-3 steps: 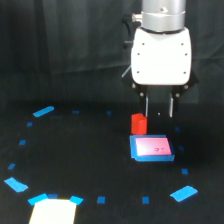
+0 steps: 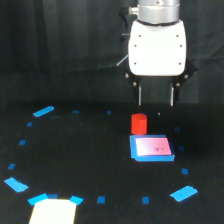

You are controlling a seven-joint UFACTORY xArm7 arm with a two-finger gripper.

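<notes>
My gripper (image 2: 155, 98) hangs open above the table, its two thin fingers (image 2: 172, 96) apart and nothing between them. Below it and slightly left stands a small red block (image 2: 139, 124). In front of the red block is a blue block (image 2: 140, 156) with a pink top (image 2: 153, 146). From this angle the red block's lower part meets the back edge of the blue one; whether they touch I cannot tell.
A pale yellow-white object (image 2: 52, 212) is cut off by the bottom left edge. Blue tape strips (image 2: 184, 193) and small blue marks lie flat on the dark table. The left and middle of the table are otherwise clear.
My gripper has risen and shifted slightly left, and its fingers look a little wider apart. The red block appears turned slightly; the blue and pink block has stayed put.
</notes>
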